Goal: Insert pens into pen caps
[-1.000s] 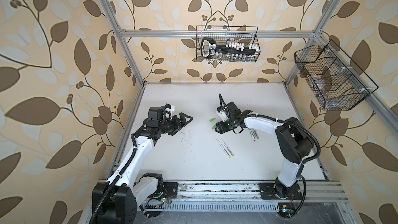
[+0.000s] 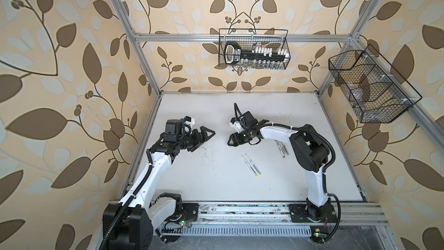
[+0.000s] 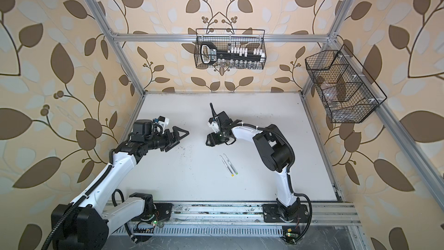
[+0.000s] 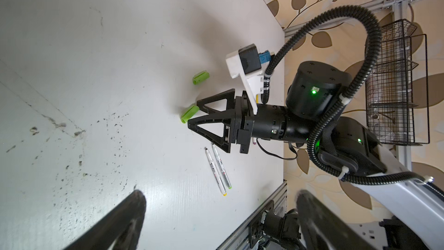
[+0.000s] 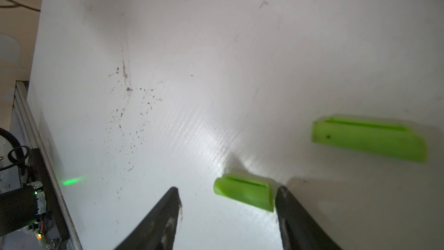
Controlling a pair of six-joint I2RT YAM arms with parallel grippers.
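Note:
Two green pen caps lie on the table in the right wrist view: the near cap (image 5: pixel 245 191) between the fingers of my right gripper, close to its right-hand finger (image 5: pixel 298 217), and the far cap (image 5: pixel 370 138) off to the right. My right gripper is open, low over the near cap. Two slim silver pens, one yellow-ended (image 4: pixel 215 172) and one green-ended (image 4: pixel 222 166), rest side by side nearer the table's front. Open and empty, my left gripper (image 2: pixel 202 140) hovers at the table's left. The right arm hides the caps almost wholly in the top views.
More pens (image 2: pixel 281 149) lie beside the right arm, partly covered by it. Wire baskets (image 2: pixel 254 48) hang on the back and right walls, clear of the tabletop. The back and front left of the white table (image 2: pixel 198 180) are bare.
My right gripper has moved left and towards the caps, covering them in the top left view where both showed a second ago. The left arm and the silver pens have stayed put.

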